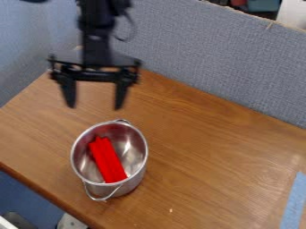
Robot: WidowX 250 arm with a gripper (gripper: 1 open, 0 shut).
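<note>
A metal bucket with a wire handle (134,168) stands on the wooden table at the lower middle. Inside it lies a red block (106,159), tilted along the bucket's length. My dark gripper (96,88) is above and behind the bucket, blurred, with its two fingers spread wide apart and nothing visible between them.
The wooden table (221,152) is bare to the right of the bucket. Grey padded walls (221,63) bound it at the back and left. A light blue strip (291,201) lies at the right edge.
</note>
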